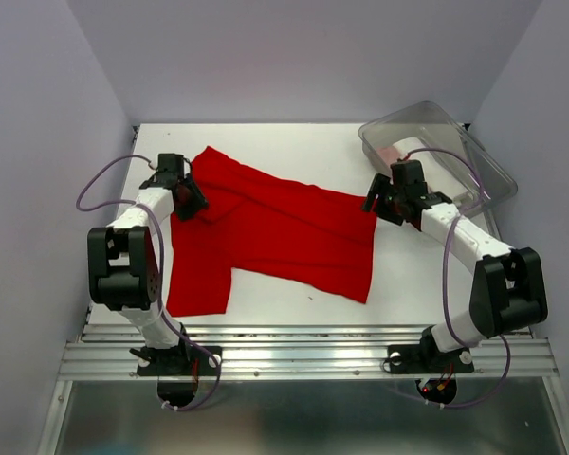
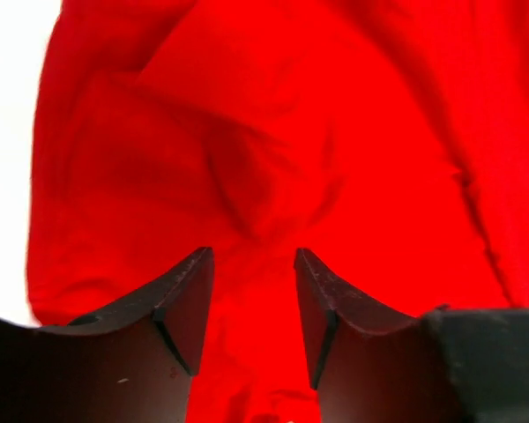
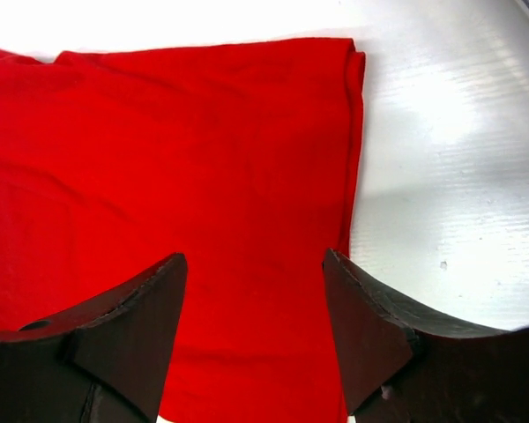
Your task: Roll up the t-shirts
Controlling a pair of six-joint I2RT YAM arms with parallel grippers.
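Observation:
A red t-shirt (image 1: 266,227) lies spread on the white table, its top edge slanting down from upper left to right and some creases running along it. My left gripper (image 1: 195,208) hovers over the shirt's left part, by a small fold; in the left wrist view its fingertips (image 2: 203,260) stand apart with red cloth below and nothing gripped. Near the shirt's upper right corner is my right gripper (image 1: 372,204). In the right wrist view its fingers (image 3: 172,282) are wide apart above the cloth, whose right edge (image 3: 353,132) shows a doubled layer.
A clear plastic bin (image 1: 384,133) with white and pinkish items inside stands at the back right, close to my right arm. Bare white table (image 1: 275,147) shows behind the shirt and along its front.

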